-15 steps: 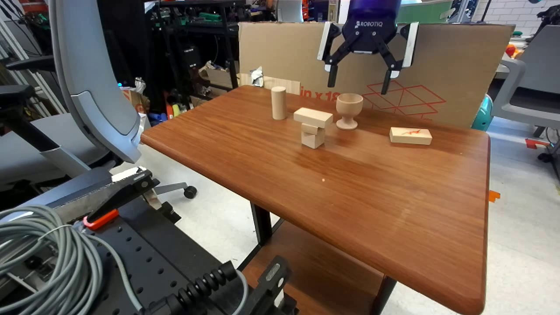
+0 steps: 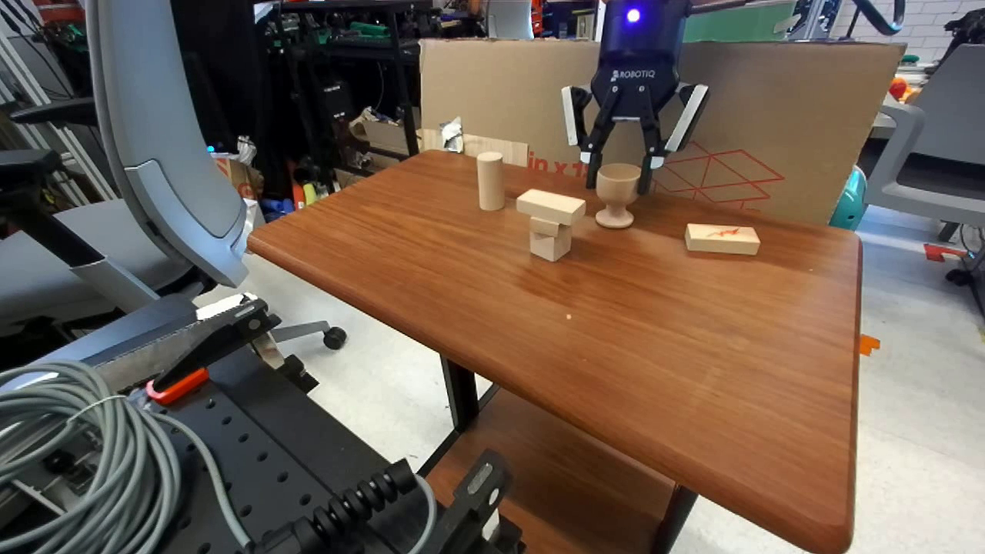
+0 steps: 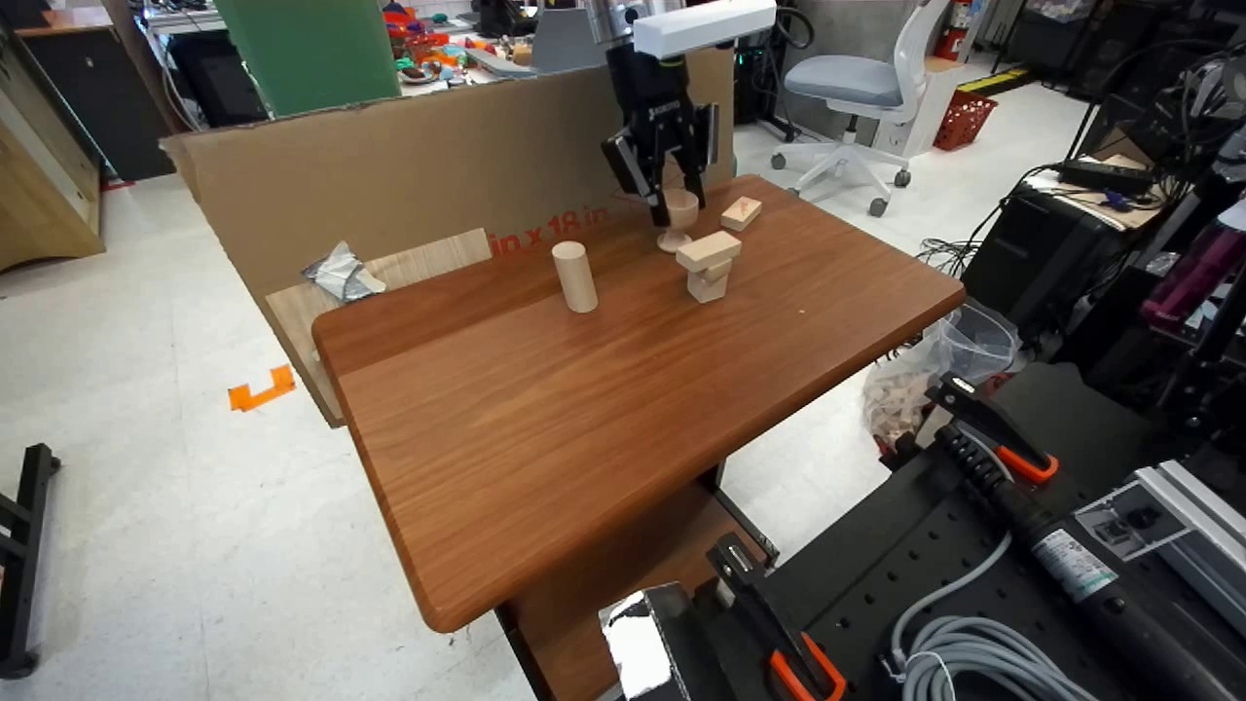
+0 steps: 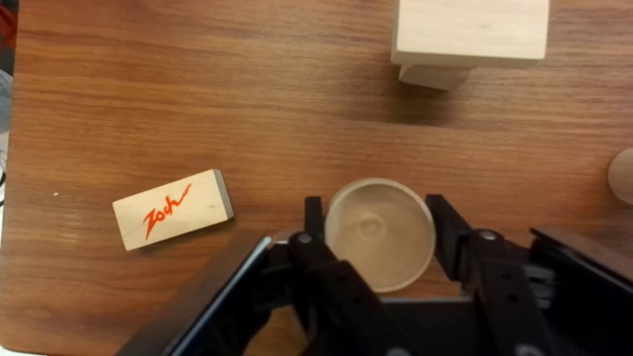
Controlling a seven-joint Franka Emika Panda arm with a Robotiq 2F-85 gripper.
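A wooden goblet-shaped cup (image 2: 616, 195) stands upright near the table's back edge, its foot seemingly on the wood. My gripper (image 2: 619, 178) points down over it and is shut on its bowl, one finger on either side. Seen from above in the wrist view, the round cup (image 4: 381, 252) is empty, and its rim lies between the two dark fingertips. In exterior view 2 the gripper (image 3: 680, 214) partly covers the cup.
A small stack of wooden blocks (image 2: 551, 206), its top block overhanging, stands close in front of the cup. To one side is a wooden cylinder (image 2: 490, 181); to the other lies a flat block (image 2: 722, 239) with red writing. Cardboard (image 2: 517, 92) rises behind. The table's front is clear.
My gripper has come down from above the cup, and its fingers have moved together around the bowl. The cup has shifted slightly to the right in exterior view 1. The blocks and cylinder are unmoved.
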